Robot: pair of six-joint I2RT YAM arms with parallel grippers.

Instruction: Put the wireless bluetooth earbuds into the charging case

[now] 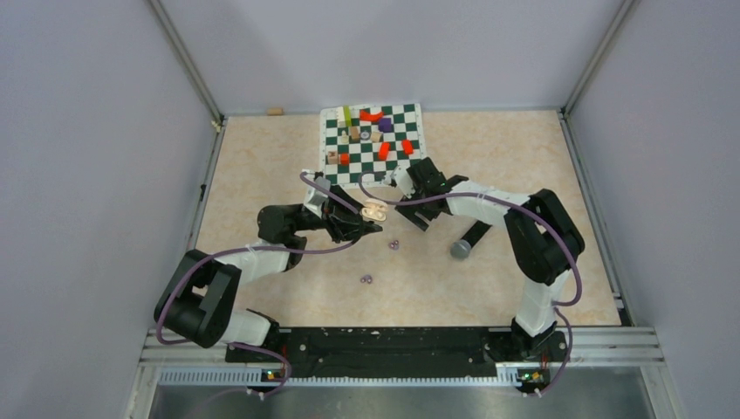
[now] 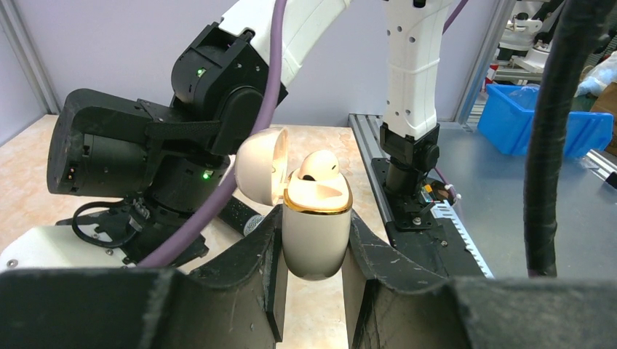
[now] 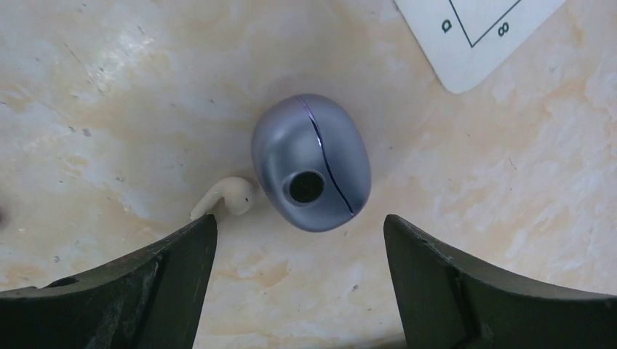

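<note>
My left gripper is shut on a cream charging case (image 2: 313, 240), held upright with its lid open and a pale earbud (image 2: 320, 161) seated in it; it shows (image 1: 375, 210) in the top view. My right gripper is open over the table, one fingertip at a white earbud (image 3: 236, 195), which lies beside a closed grey-blue case (image 3: 309, 160).
A checkered board (image 1: 406, 122) with blocks lies at the back. A black cylinder with a grey end (image 1: 461, 249) lies right of centre. Small purple pieces (image 1: 366, 279) lie on the front table (image 1: 445, 297).
</note>
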